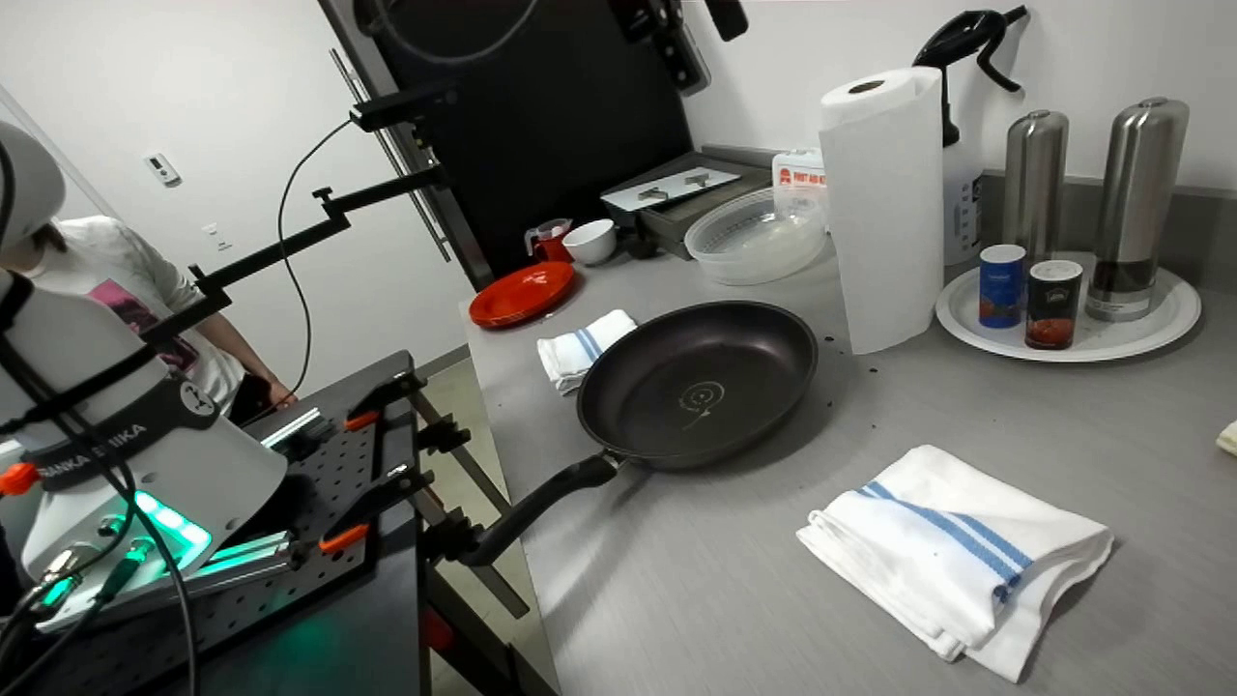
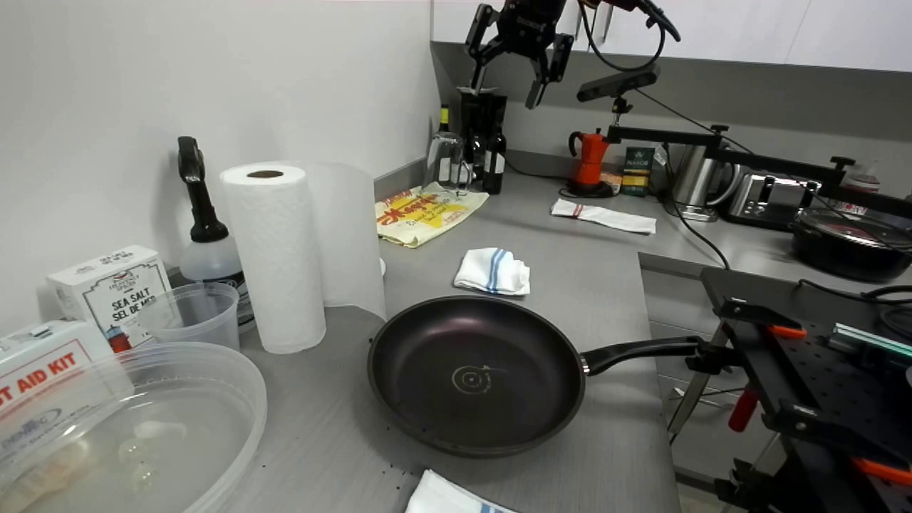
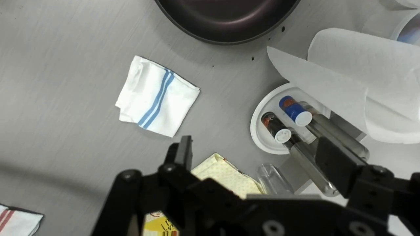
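Observation:
My gripper (image 2: 506,95) stands open high over the counter, nothing between its fingers; in the wrist view its dark fingers (image 3: 183,151) are spread wide. A black frying pan (image 1: 699,383) rests flat on the counter, its handle (image 1: 545,505) reaching past the counter edge. A folded white cloth with blue stripes (image 1: 957,551) lies apart from the pan. On a white plate (image 3: 258,131) stand a blue shaker (image 1: 1001,286), a dark shaker (image 1: 1052,305) and two steel mills (image 1: 1131,209). Beside the plate is a paper towel roll (image 1: 887,209).
A second striped cloth (image 1: 586,348), a red plate (image 1: 522,294) and a clear tub (image 1: 754,238) lie beyond the pan. A yellow bag (image 2: 427,212) and several bottles stand near the far corner. The counter between pan and near cloth is mostly clear.

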